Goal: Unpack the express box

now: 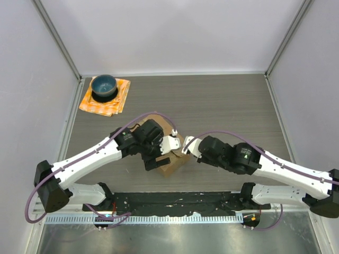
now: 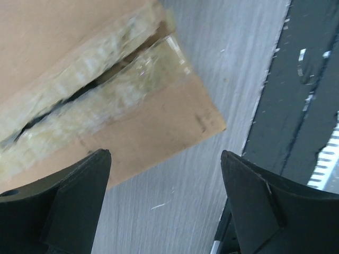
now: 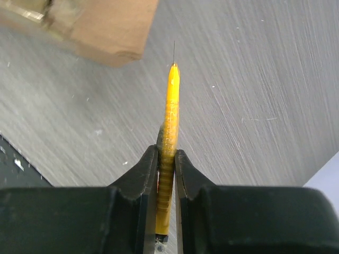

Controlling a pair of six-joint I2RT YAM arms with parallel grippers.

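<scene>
The cardboard box (image 1: 174, 166) lies on the table, partly covered by my left arm in the top view. In the left wrist view its top (image 2: 153, 119) carries clear tape (image 2: 123, 94) with a long dark slit along the seam. My left gripper is open over the box's near end, nothing between its fingers. To the right of the box, my right gripper is shut on a yellow cutter (image 3: 170, 114), its thin blade pointing up in the right wrist view. A corner of the box (image 3: 114, 34) shows beyond the cutter there, apart from it. The box's contents are hidden.
A blue bowl (image 1: 104, 84) rests on a black round base on an orange checked cloth (image 1: 100, 107) at the far left. The table's back and right (image 1: 228, 100) are bare. A dark strip (image 1: 169, 203) runs along the front edge.
</scene>
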